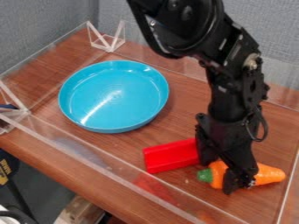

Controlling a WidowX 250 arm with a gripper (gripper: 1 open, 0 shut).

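A toy carrot [267, 174], orange with a green top, lies on the wooden table at the front right, with my black gripper [226, 171] low over it, its fingers reaching down at the carrot's green end and middle. Whether the fingers are open or shut on it cannot be made out. A red block [169, 158] lies just left of the gripper, partly behind it.
A blue plate [111, 95] sits at the back left. Clear low walls edge the table, with white corner brackets [107, 44] at the back left. Bare wood lies between the plate and the red block.
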